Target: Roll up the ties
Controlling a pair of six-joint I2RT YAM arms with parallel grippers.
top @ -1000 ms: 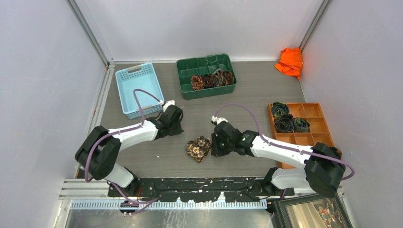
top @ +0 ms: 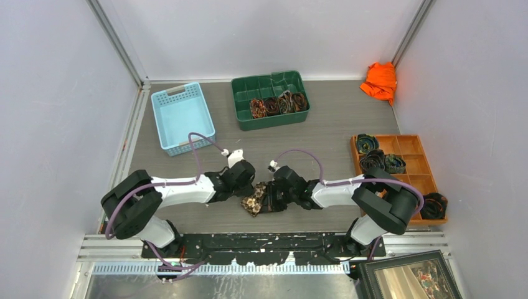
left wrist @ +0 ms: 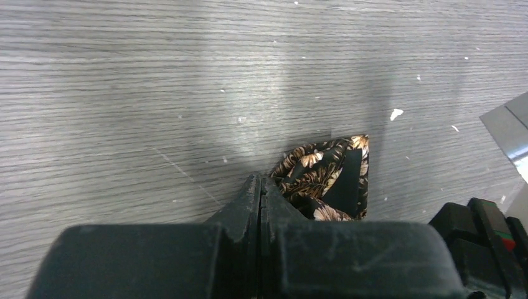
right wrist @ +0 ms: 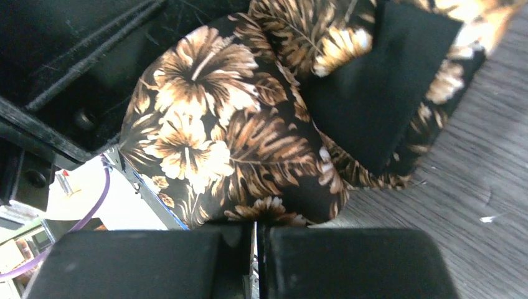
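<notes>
A bunched dark tie with brown and cream flowers (top: 251,205) lies on the table between my two grippers. My right gripper is shut on the floral tie, its fingertips against the near edge of the fabric (right wrist: 243,143). My left gripper is also shut, pointing down at the tie's left end. In the left wrist view the tie (left wrist: 320,165) shows just beyond and right of those fingertips; I cannot make out any cloth between them. A plain black patch (right wrist: 386,81) shows among the folds. Both arms hide part of the tie from above.
A green divided box (top: 246,126) holds several rolled ties at the back. An orange compartment tray (top: 411,146) with rolled ties stands right, partly under the right arm. A light blue basket (top: 180,115) sits empty at back left. Orange cloth (top: 380,81) lies in the far right corner.
My left gripper has moved right and toward the front, up to the tie. My right gripper has shifted slightly left, and the tie, now more covered, has moved a little with it.
</notes>
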